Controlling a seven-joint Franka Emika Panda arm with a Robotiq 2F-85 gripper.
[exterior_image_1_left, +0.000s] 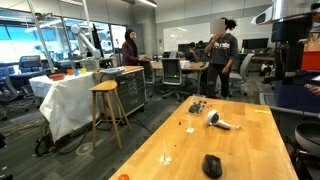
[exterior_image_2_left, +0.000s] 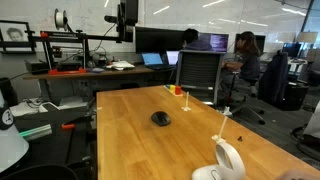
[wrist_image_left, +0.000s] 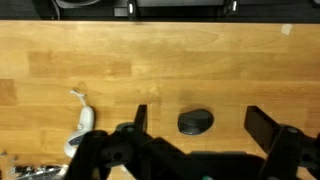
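Observation:
A black computer mouse (wrist_image_left: 196, 122) lies on the wooden table (wrist_image_left: 220, 65). It also shows near the front of the table in exterior view 1 and near the middle in exterior view 2. High above the table, my gripper stands open, its dark fingers (wrist_image_left: 268, 130) wide apart and nothing between them. From the wrist camera the mouse appears in the gap between the fingers, well below. A white handheld device (wrist_image_left: 81, 130) with a thin rod at one end rests on the table, left of the gripper in the wrist view.
Small metallic pieces (exterior_image_1_left: 197, 107) are gathered toward the table's far end in exterior view 1. Thin upright white sticks (exterior_image_1_left: 165, 157) stand on the tabletop. A red and yellow object (exterior_image_2_left: 178, 90) sits at an edge. Much bare wood surrounds the mouse. People and chairs are beyond.

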